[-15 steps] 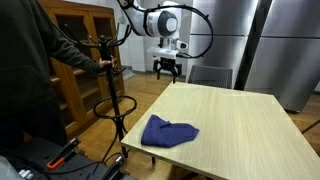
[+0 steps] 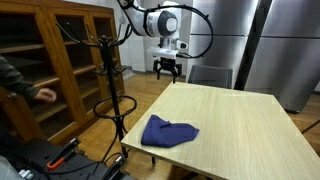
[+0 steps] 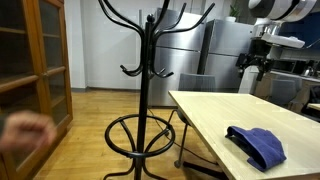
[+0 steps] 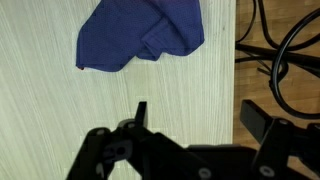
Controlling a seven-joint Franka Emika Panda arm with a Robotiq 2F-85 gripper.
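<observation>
A dark blue cloth [image 2: 168,132] lies loosely folded near the front left corner of the pale wooden table. It also shows as a cloth [image 3: 258,146] on the tabletop in the second exterior view. From the wrist, the cloth [image 4: 140,32] fills the upper left, beyond the fingertips and apart from them. My gripper is open, with bare tabletop and the table's edge seen between its fingers. The white arm [image 2: 166,28] stands at the table's far end, keeping the gripper raised well away from the cloth.
A black coat rack [image 3: 145,85] stands on the floor beside the table's left edge. A person's blurred hand [image 2: 45,95] is at the left. A grey chair [image 2: 210,78] is behind the table. Most of the tabletop is clear.
The person by the coat rack has moved off to the left, taking their hand away from the rack. The arm and cloth look unmoved.
</observation>
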